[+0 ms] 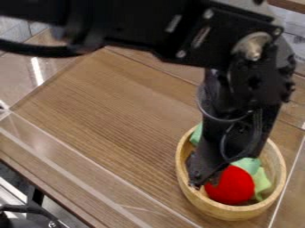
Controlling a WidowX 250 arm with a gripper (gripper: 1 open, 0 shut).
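Note:
A wooden bowl (pixel 202 203) sits at the lower right of the camera view, holding a red round object (pixel 234 185) and pale green pieces (pixel 251 167). The black gripper (pixel 220 158) reaches down into the bowl from above, its fingers over the red object and largely covering the green pieces. The fingers appear apart, though the arm hides much of them.
The wooden tabletop (pixel 95 111) is bare to the left of the bowl. The table's lower left edge has dark cables beside it. The dark arm covers most of the upper part of the view.

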